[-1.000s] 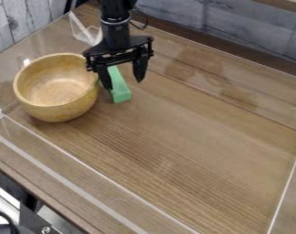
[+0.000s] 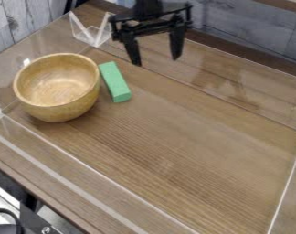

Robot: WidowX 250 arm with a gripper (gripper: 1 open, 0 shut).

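Observation:
My black gripper [image 2: 155, 44] is at the upper middle of the camera view, with its two fingers apart and pointing down, open and with nothing seen between them. Below and to its left, a green block [image 2: 114, 82] lies on the wooden surface, just right of a tan wooden bowl [image 2: 58, 85].
The wooden surface [image 2: 199, 155] is clear across the middle and right. A clear or white object [image 2: 93, 29] lies at the upper left, near the back edge. Pale edges border the surface on the right.
The gripper has moved up and to the right, away from the green block, which now shows fully beside the bowl.

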